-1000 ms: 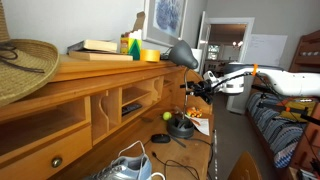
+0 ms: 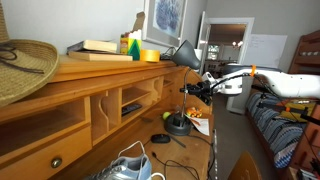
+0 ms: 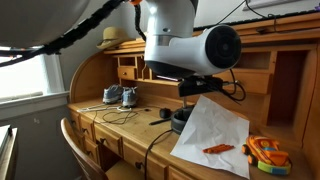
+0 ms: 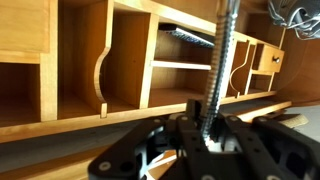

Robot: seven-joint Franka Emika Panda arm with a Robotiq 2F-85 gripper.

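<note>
The desk lamp stands toward the far end of the desk in exterior view 1, with a grey shade (image 2: 186,56) and a dark round base (image 2: 179,124). Its ribbed metal neck (image 4: 220,70) runs up between the fingers in the wrist view. My gripper is shut on that neck, and the black fingers hide part of it. From exterior view 1 the gripper (image 2: 188,92) shows small and dark beneath the shade. The white arm covers much of the lamp in exterior view 2, where only part of the dark base (image 3: 180,120) shows.
White paper (image 3: 213,130) with an orange piece lies beside the base, near an orange toy (image 3: 266,155). Grey shoes (image 2: 128,168), a green ball (image 2: 167,116) and a black mouse (image 2: 160,138) share the desktop. The wooden hutch (image 2: 105,110) rises behind.
The lamp shade has shifted slightly to the right and tilted in exterior view 1, with the gripper at the neck. The base appears to stand in the same place.
</note>
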